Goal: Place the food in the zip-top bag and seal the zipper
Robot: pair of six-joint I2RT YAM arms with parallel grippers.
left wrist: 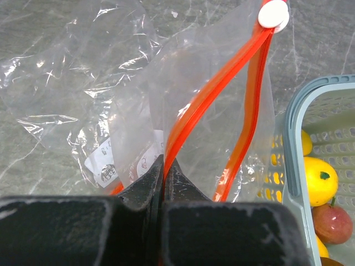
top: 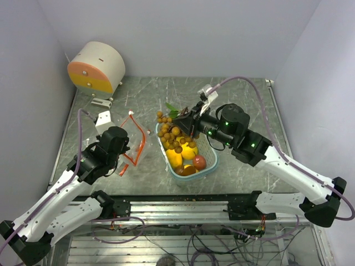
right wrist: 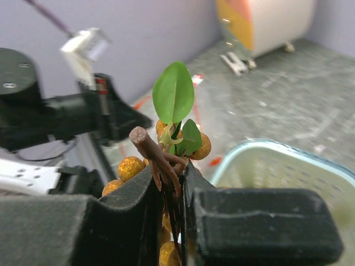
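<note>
The clear zip top bag [left wrist: 72, 83] lies crumpled on the counter, its orange zipper [left wrist: 205, 97] standing apart in two strips. My left gripper is shut on the bag's zipper edge. My right gripper is shut on a brown-stemmed bunch of small yellow-brown fruit [top: 169, 133] with green leaves [right wrist: 173, 94], held up over the plastic basket [top: 206, 173]. In the basket lie yellow fruit [left wrist: 320, 180] and a red fruit [left wrist: 333, 224]; part of its contents is hidden by the bunch.
A cream container with orange and yellow front [top: 95, 66] stands at the back left. Grey walls bound the counter [top: 249, 177] at back and sides. The basket sits just right of the bag. Counter space is clear behind and right of the basket.
</note>
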